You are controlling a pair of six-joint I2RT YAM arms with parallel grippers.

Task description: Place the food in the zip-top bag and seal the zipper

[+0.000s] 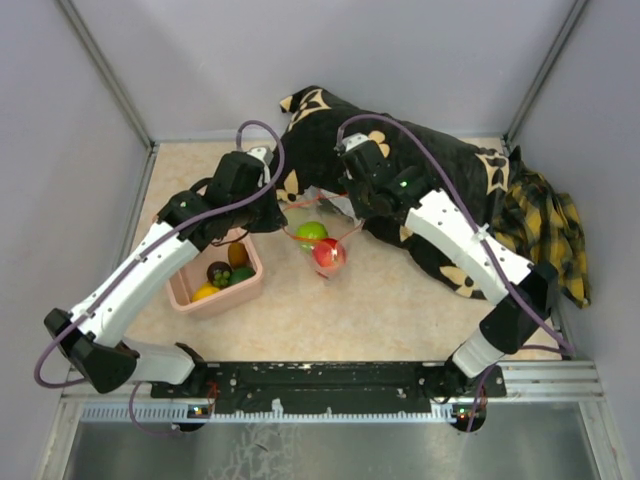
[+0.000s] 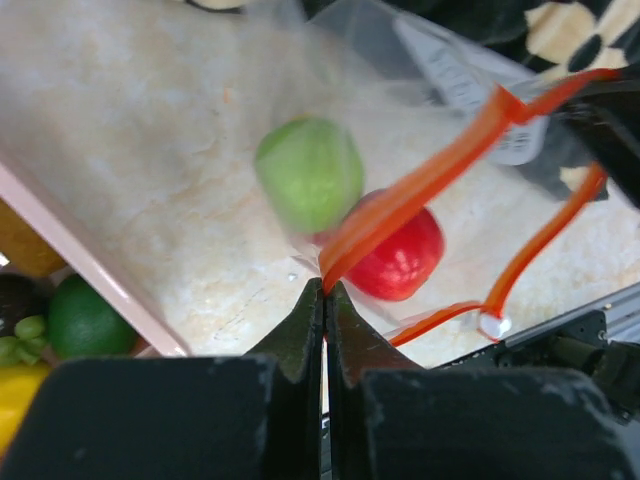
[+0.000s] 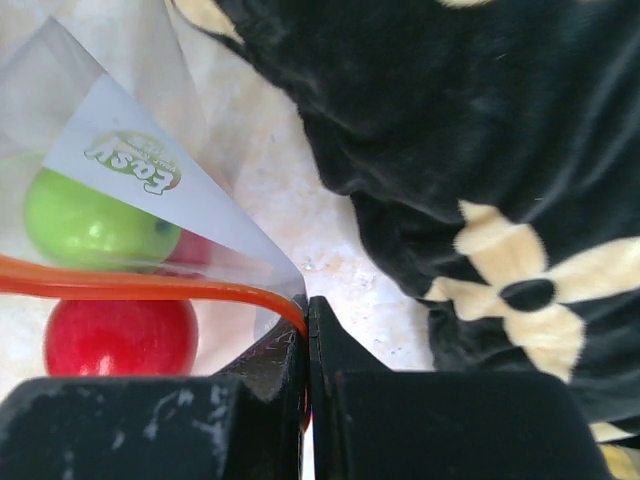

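Observation:
A clear zip bag with orange zipper and white label [image 3: 145, 170] hangs between my grippers, holding a green apple [image 2: 305, 175] and a red apple [image 2: 400, 255]. My left gripper is shut on the bag's orange rim at its left. My right gripper is shut on the other side of the rim. The bag's opening faces up, with the rim stretched in a loop.
A pink bin [image 1: 215, 300] with avocado, lemon and other produce sits left of the bag. A black flowered cushion [image 1: 440, 160] and a plaid cloth [image 1: 550, 240] lie behind and right. The front table is clear.

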